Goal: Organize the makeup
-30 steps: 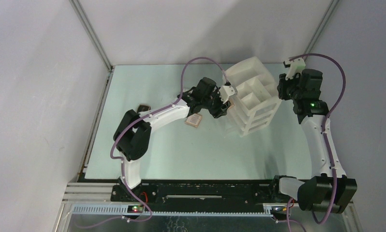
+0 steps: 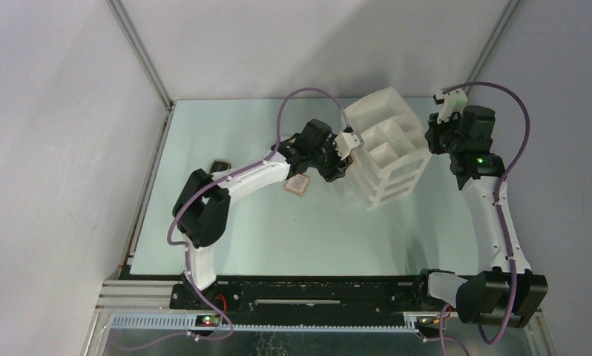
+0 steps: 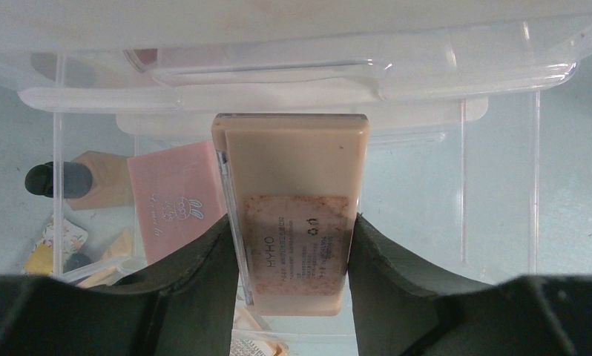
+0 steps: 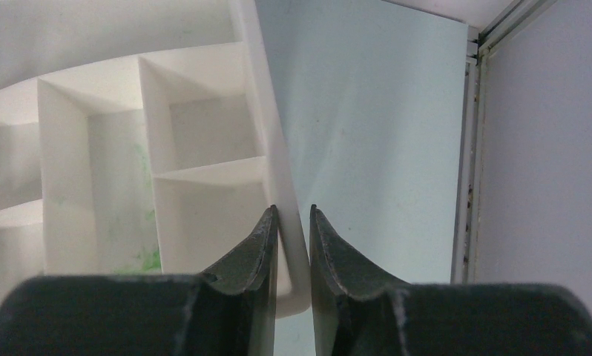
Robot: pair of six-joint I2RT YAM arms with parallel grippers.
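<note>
My left gripper is shut on a beige compact, held over a clear drawer that extends from the white organizer. A pink compact lies in that drawer. My right gripper is at the organizer's right side, its fingers around or against the thick white edge; whether they grip it is unclear. Empty top compartments show in the right wrist view.
A dark compact and a beige palette lie on the table left of the organizer. The front and far-left table areas are mostly clear.
Both arms and the organizer are almost still. The compact in my left gripper appears very slightly shifted in the top view.
</note>
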